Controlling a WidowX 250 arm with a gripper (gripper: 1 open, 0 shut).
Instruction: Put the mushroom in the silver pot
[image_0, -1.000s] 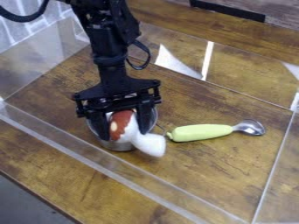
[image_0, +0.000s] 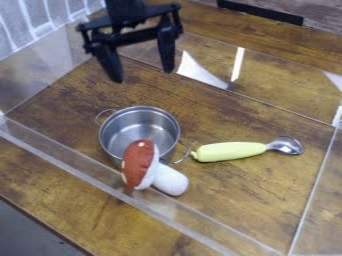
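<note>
The mushroom has a red-and-white cap (image_0: 139, 163) and a thick white stem (image_0: 168, 180). Its cap overlaps the front rim of the silver pot (image_0: 140, 124) in the picture, while the stem lies outside on the near side. Whether the cap rests on the rim or just against the wall, I cannot tell. The pot's visible interior is empty. High above and behind the pot hangs my black gripper (image_0: 131, 60), its fingers spread wide and nothing between them.
Right of the pot lies an ice-cream scoop with a pale yellow-green handle (image_0: 230, 151) and a metal head. A clear low wall (image_0: 120, 192) runs along the front of the wooden table (image_0: 241, 112). Open table surface stretches behind the pot and scoop.
My gripper has risen up and back from around the mushroom. The mushroom, between the fingers a second ago, now lies at the pot's near edge.
</note>
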